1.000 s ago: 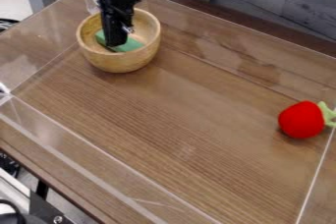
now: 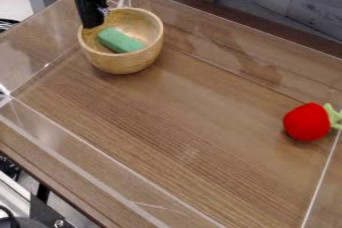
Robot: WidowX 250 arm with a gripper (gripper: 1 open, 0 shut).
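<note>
A wooden bowl (image 2: 128, 58) sits at the upper left of the table, with a green block (image 2: 120, 40) lying inside it. My dark gripper (image 2: 90, 22) is at the bowl's upper left rim, left of the block, and appears shut; nothing shows between its fingers, though its tips are small and hard to make out.
A red strawberry-like object (image 2: 306, 122) with a green top lies at the right. The middle and front of the wooden table (image 2: 187, 152) are clear. The table's left edge borders a dark area with cables.
The gripper has moved left from over the block to the bowl's left rim, uncovering more of the green block inside.
</note>
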